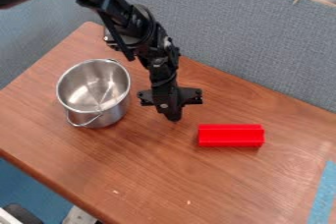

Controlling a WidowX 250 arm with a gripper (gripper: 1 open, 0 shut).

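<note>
The black robot arm reaches down from the upper left, and its gripper [172, 110] points at the wooden table between a steel pot and a red block. The gripper looks shut, with nothing visible between its fingers. The steel pot [93, 84] with a wire handle stands on the left of the gripper. The red rectangular block [231, 136] lies to the gripper's right, apart from it.
The wooden table [157, 179] is clear in the front and at the right. A grey padded wall [237, 36] runs along the back. A light blue tape strip [320, 194] lies at the right edge.
</note>
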